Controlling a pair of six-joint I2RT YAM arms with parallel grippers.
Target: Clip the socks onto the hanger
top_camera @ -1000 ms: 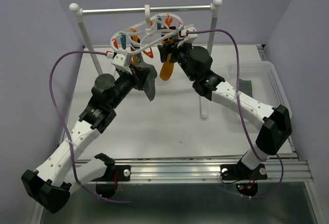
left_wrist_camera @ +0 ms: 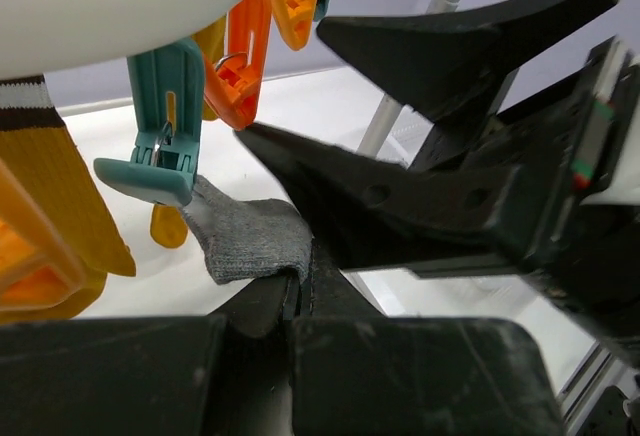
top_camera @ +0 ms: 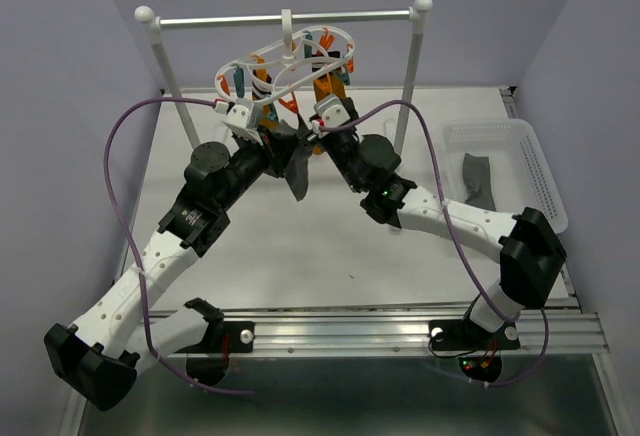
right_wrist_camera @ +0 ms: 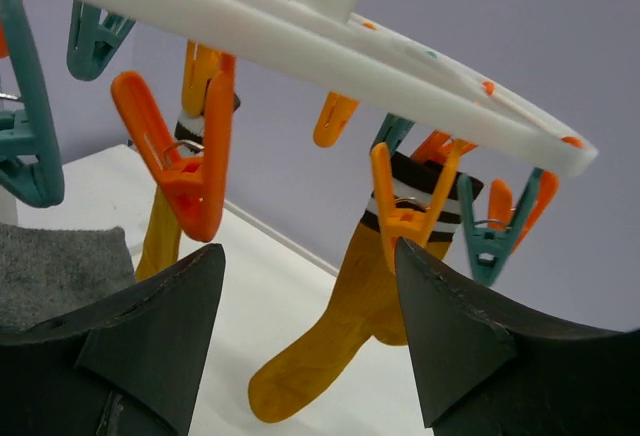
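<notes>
A white clip hanger point(top_camera: 340, 56) hangs from the frame, with orange and teal clips and orange socks point(right_wrist_camera: 335, 326) on it. My left gripper point(top_camera: 275, 136) is shut on a grey sock point(left_wrist_camera: 245, 236) just below a teal clip point(left_wrist_camera: 165, 116). My right gripper point(top_camera: 325, 121) stands open close beside it; in the right wrist view its fingers face an orange clip point(right_wrist_camera: 205, 181), with the grey sock at the left edge. In the left wrist view its black fingers reach in from the right.
A white basket point(top_camera: 545, 186) with another grey sock point(top_camera: 478, 181) sits at the right. The white frame posts point(top_camera: 410, 66) flank the hanger. The front of the table is clear.
My right gripper has moved left and down toward the left gripper and grey sock. The left arm has shifted very slightly.
</notes>
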